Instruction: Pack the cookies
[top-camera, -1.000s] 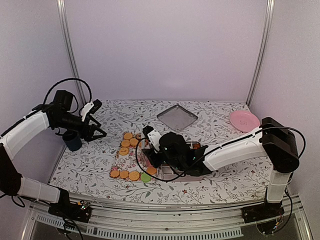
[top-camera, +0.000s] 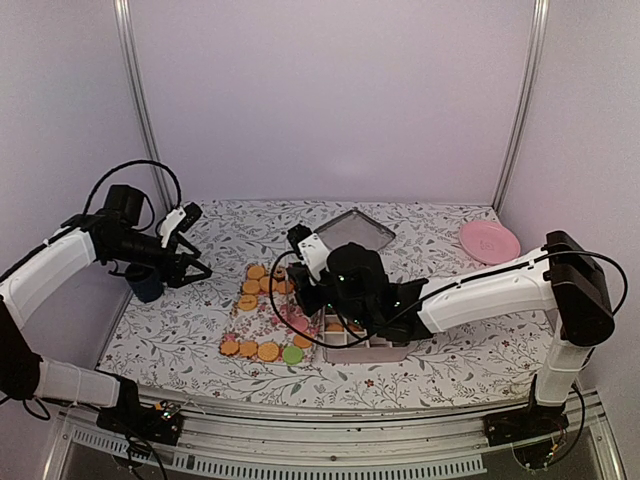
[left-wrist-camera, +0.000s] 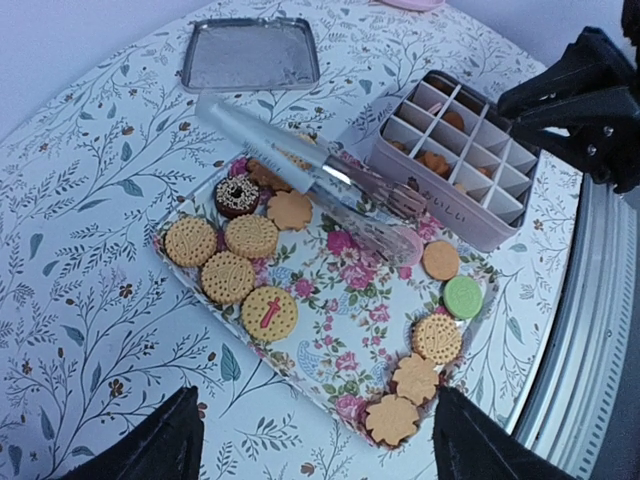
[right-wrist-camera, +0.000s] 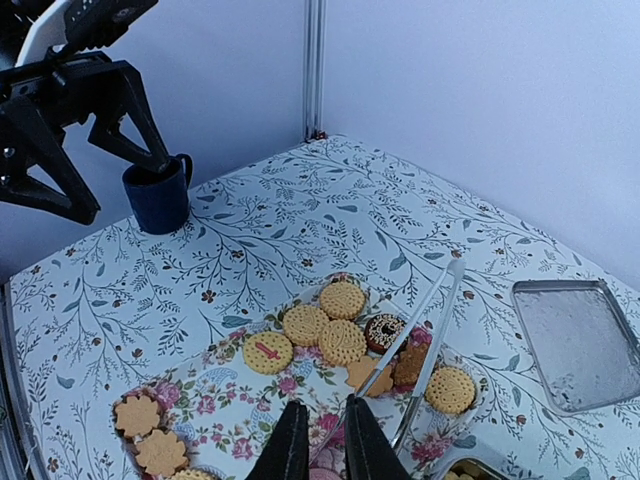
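My left gripper stands open and empty to the left of the flowered mat (left-wrist-camera: 330, 330). Cookies lie along the mat's edges, among them a dark ringed one (left-wrist-camera: 236, 195), round biscuits (left-wrist-camera: 228, 277) and a green one (left-wrist-camera: 462, 296). Pale tongs (left-wrist-camera: 310, 175) slant over the mat, their upper end blurred. Their ends meet a pink cookie (left-wrist-camera: 405, 246). My right gripper has its tips close together; in the left wrist view the tongs appear apart from them, and nothing clear shows between. The divided box (left-wrist-camera: 485, 235), with a few cookies inside, stands beside the mat.
A grey tray (top-camera: 353, 234) lies at the back middle and a pink plate (top-camera: 489, 241) at the back right. The dark blue mug (right-wrist-camera: 158, 196) stands by the left arm. Between mat and back wall the table (top-camera: 230, 230) is clear except for the tray.
My right gripper has shifted slightly right and towards the back. The pink cookie shows more clearly below it. The left arm has hardly moved.
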